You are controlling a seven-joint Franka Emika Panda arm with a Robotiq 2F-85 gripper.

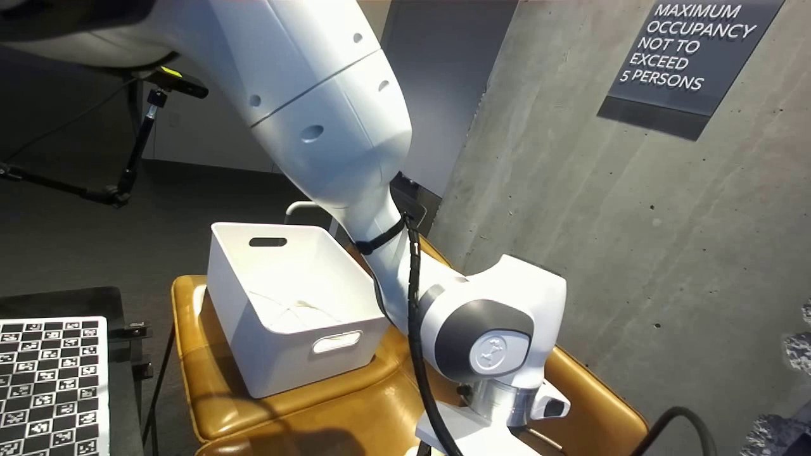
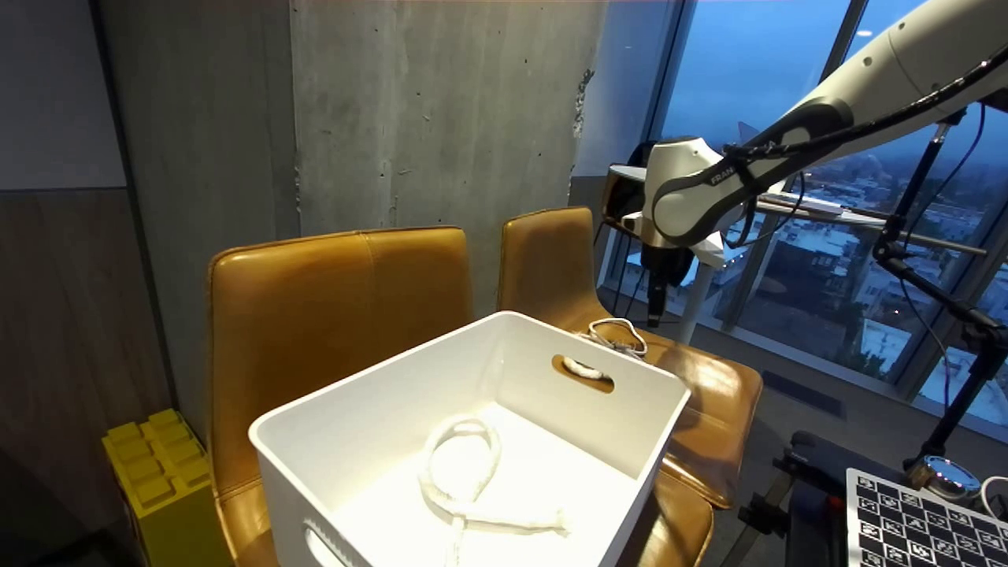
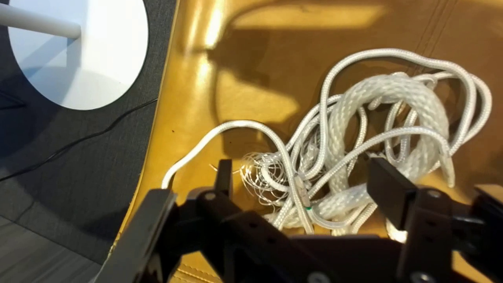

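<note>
Below my gripper in the wrist view lies a tangle of white ropes [image 3: 391, 99], thick and thin, on a tan leather chair seat [image 3: 268, 28]. The two dark fingers stand well apart, and part of the tangle shows in the gap between them; nothing looks clamped. The same ropes [image 2: 619, 331] peek out behind the bin in exterior view 2, with my gripper [image 2: 657, 307] above the chair. A white bin [image 2: 293, 430] stands on another tan chair and has a looped white rope [image 2: 463, 501] on its floor. My fingertips are out of exterior view 1.
The bin [image 1: 296, 361] stands left of my arm in exterior view 1. Concrete wall [image 1: 669, 251] rises behind the chairs. A patterned board [image 1: 53, 387] lies on a dark stand at the left. A round white table base [image 3: 113, 61] is on the floor beside the chair.
</note>
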